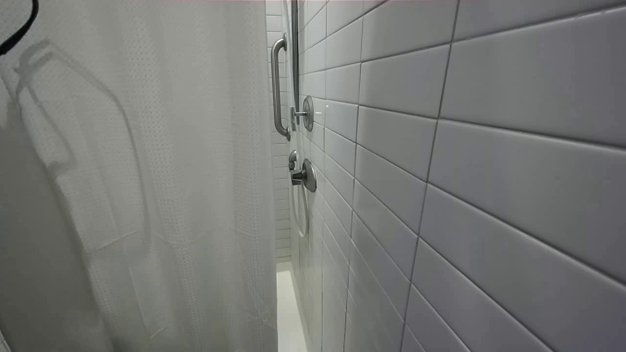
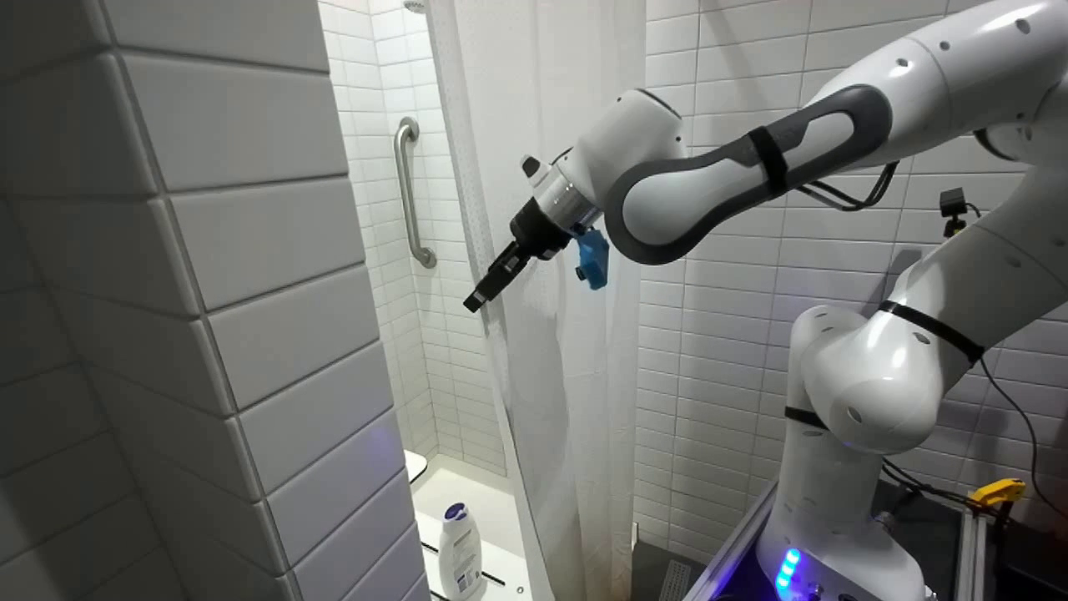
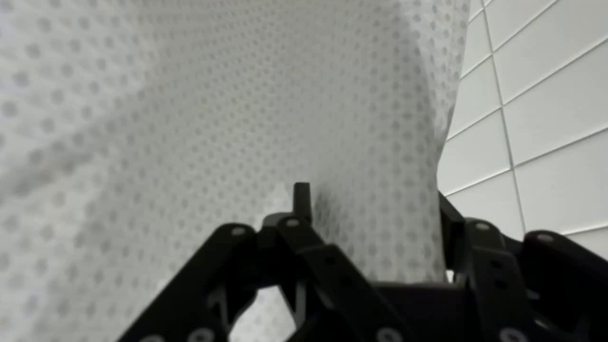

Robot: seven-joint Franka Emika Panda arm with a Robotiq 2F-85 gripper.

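Observation:
A white shower curtain (image 2: 591, 120) with a dotted weave hangs across the shower opening. It takes up most of the wrist view, where its right edge runs down between the black fingers of my gripper. Those fingers stand well apart, one on each side of the curtain's edge part, so the fingers are open around the cloth. In exterior view 2 the gripper (image 2: 475, 300) points down and left at the curtain's free edge. Exterior view 1 shows the curtain (image 1: 193, 146) on the left, with the gripper out of sight.
Beyond the curtain are a steel grab bar (image 2: 407, 190) and a white bottle (image 2: 460, 556) standing low in the shower. White tiled wall (image 1: 469, 176) lies to the right in exterior view 1, with a valve handle (image 1: 308, 175) on it. A narrow gap separates curtain and wall.

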